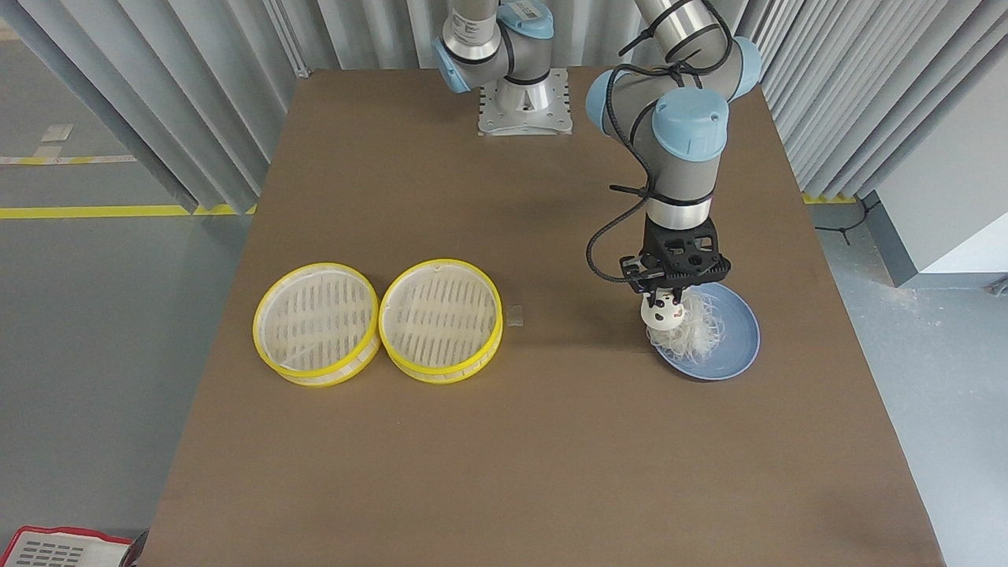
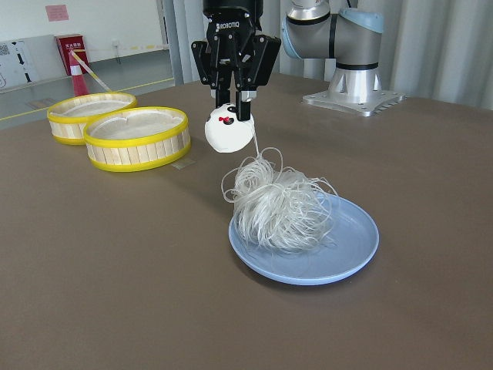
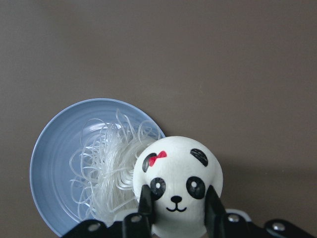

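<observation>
A white ball with a painted panda face and red bow [image 3: 177, 163] is held up between the fingers of my gripper, which is shut on it. In the camera left view it hangs [image 2: 226, 132] beside a tangle of clear noodle-like strands [image 2: 277, 208], with strands trailing up toward it. The strands lie on a blue plate [image 2: 339, 262], at the right of the table in the camera front view.
Two round yellow-rimmed steamer trays [image 1: 439, 312] sit left on the brown table [image 1: 557, 453]. My own arm's base [image 1: 524, 118] stands at the back. The front and middle of the table are clear.
</observation>
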